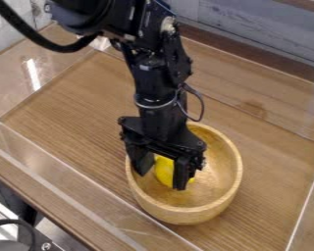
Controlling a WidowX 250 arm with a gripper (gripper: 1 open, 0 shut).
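The black robot arm reaches down from the top of the view, and its gripper [161,167] is open low inside a tan bowl [186,208], its fingers on either side of a yellow object [165,175]. The yellow object is partly hidden behind the fingers. Whether the fingers touch it, I cannot tell.
The bowl stands on a wooden tabletop [68,118], which is mostly clear to the left and right. A pale board wall [265,29] runs along the back. A black cable [16,225] lies at the lower left.
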